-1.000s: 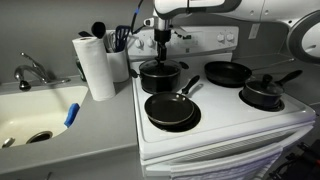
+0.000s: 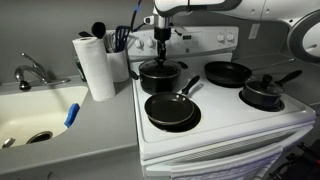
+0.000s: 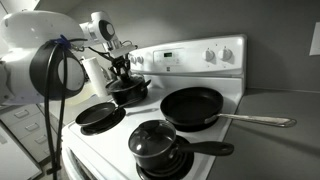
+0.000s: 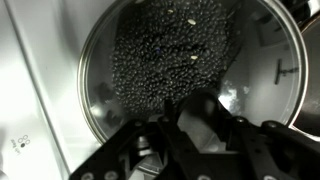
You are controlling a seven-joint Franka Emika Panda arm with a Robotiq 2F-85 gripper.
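Observation:
A black pot (image 2: pixel 160 78) stands on the back left burner of the white stove, with a glass lid (image 4: pixel 98 62) over it. Dark beans (image 4: pixel 165 65) show through the glass in the wrist view. My gripper is over the lid, shut on its dark knob (image 4: pixel 200 106). In exterior view 2 the gripper (image 3: pixel 122 72) reaches down to the top of the pot (image 3: pixel 130 98). Whether the lid rests fully on the rim cannot be made out.
A frying pan (image 2: pixel 170 108) sits in front of the pot, and another pan (image 2: pixel 228 73) at the back right. A lidded saucepan (image 2: pixel 262 92) stands front right. Left of the stove are a paper towel roll (image 2: pixel 96 68) and a sink (image 2: pixel 40 110).

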